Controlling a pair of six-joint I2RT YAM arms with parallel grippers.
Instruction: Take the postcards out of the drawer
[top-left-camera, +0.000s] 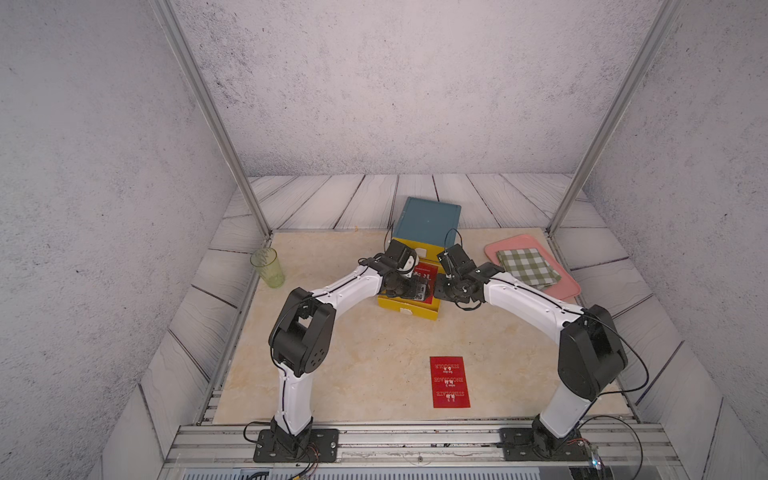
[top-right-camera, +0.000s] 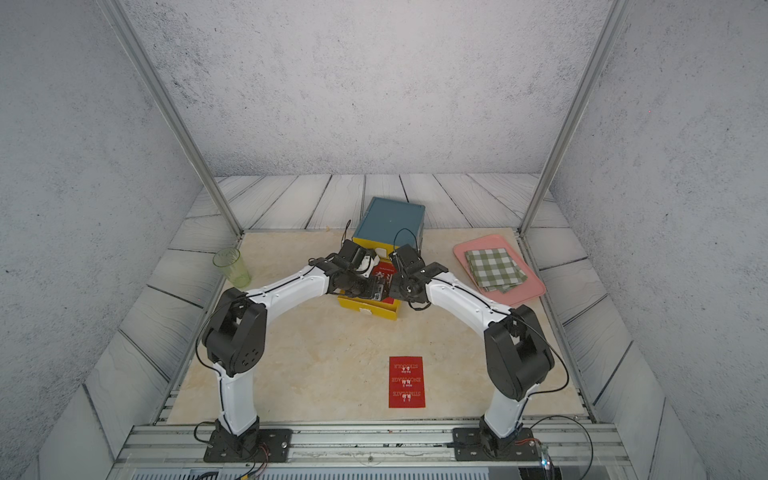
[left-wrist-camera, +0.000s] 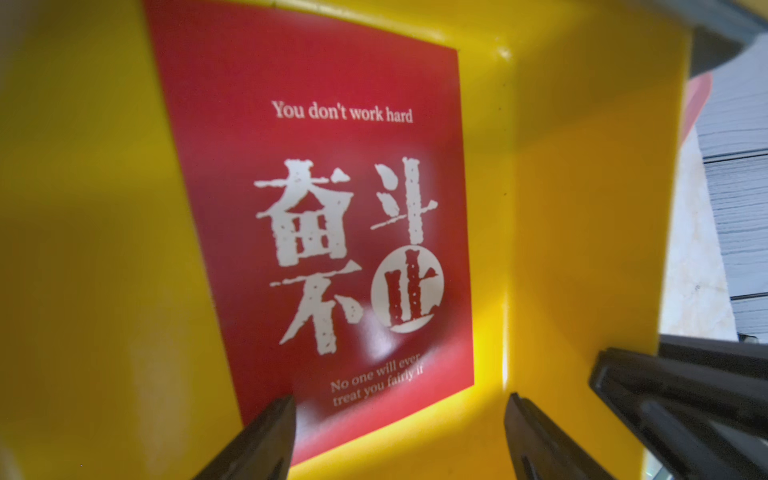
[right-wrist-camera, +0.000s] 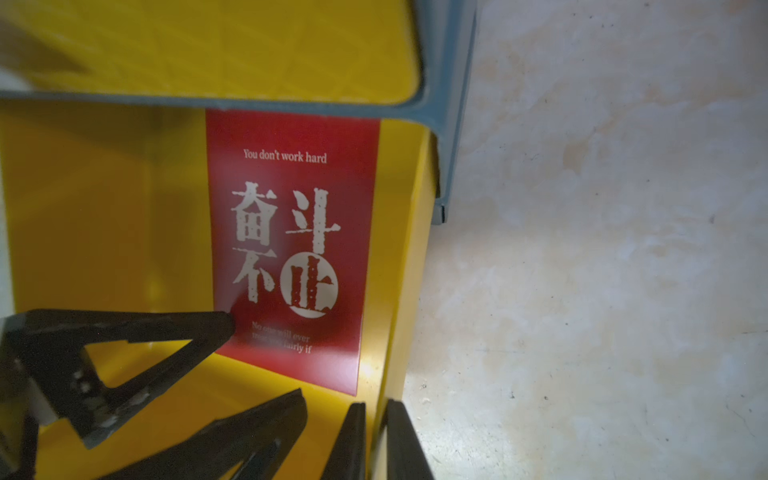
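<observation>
A red postcard (left-wrist-camera: 336, 240) with white characters lies flat in the pulled-out yellow drawer (top-left-camera: 408, 310) of the blue drawer unit (top-left-camera: 428, 220). My left gripper hangs over the drawer at the postcard's near end, its fingers apart, nothing held between them. My right gripper is shut on the drawer's side wall, right of the postcard in the right wrist view. Another red card (top-left-camera: 449, 381) lies on the table in front of the drawer.
A green glass (top-left-camera: 269, 269) stands at the left of the table. A pink tray (top-left-camera: 568, 284) with a checked cloth (top-left-camera: 528, 266) lies at the right. The front left of the table is clear.
</observation>
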